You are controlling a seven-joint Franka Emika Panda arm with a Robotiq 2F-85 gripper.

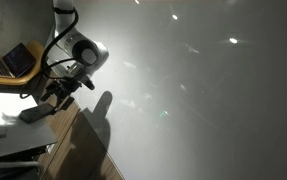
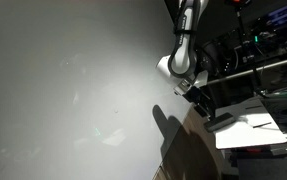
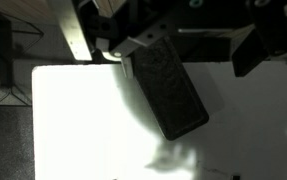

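A dark, flat rectangular block [image 3: 171, 92] with rounded corners rests on a white tabletop [image 3: 73, 120] in the wrist view. Its upper end passes under my gripper, whose fingers stand apart on either side, so that end is partly hidden. The fingers are open, and neither side seems to grip the block. In exterior view 1 the block [image 1: 37, 113] lies beside the gripper [image 1: 57, 97], near the table's edge. Exterior view 2 also shows the block [image 2: 221, 122] just by the lowered gripper [image 2: 203, 106].
A laptop [image 1: 21, 57] sits on an orange-brown surface behind the table. Wood wall panelling and a large pale wall [image 1: 193, 110] lie on the table's other side. Bare white tabletop [image 2: 255, 128] surrounds part of the block.
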